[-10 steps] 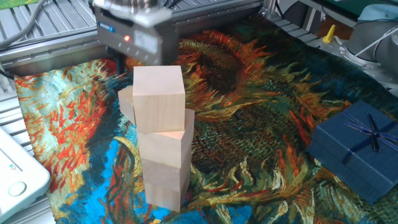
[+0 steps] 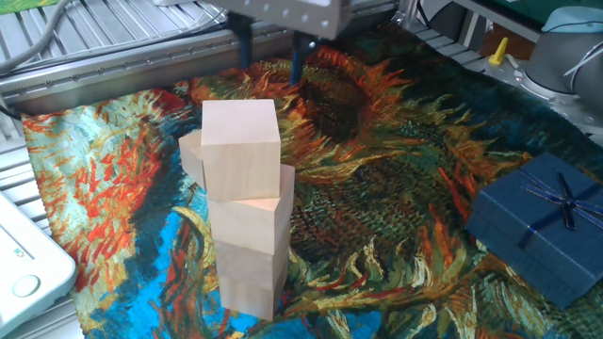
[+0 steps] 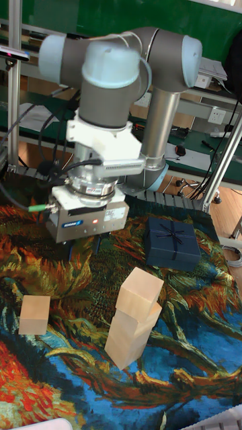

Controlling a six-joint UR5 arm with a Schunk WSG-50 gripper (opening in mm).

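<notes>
Pale wooden blocks form a tower point(image 2: 243, 221) on the patterned cloth, its top block point(image 2: 241, 169) turned a little against those below. A separate wooden block point(image 3: 34, 315) rests on the cloth to the tower's left in exterior view 3; in exterior view 2 that loose block point(image 2: 191, 158) is mostly hidden behind the tower. My gripper point(image 2: 270, 72) hangs behind the tower, its two dark fingers point(image 2: 298, 58) apart and nothing visible between them. Exterior view 3 has the gripper point(image 3: 84, 254) above the cloth, clear of every block.
A dark blue gift box point(image 2: 546, 221) with a ribbon bow sits to the right of the tower. At the left edge lies a white device point(image 2: 28, 250). Metal rails point(image 2: 113, 75) border the cloth point(image 2: 396, 217), which is bare between tower and box.
In exterior view 2 my gripper has moved to the right behind the tower and its body now sits higher in view. The gripper has also turned. Tower, loose block and box have stayed put.
</notes>
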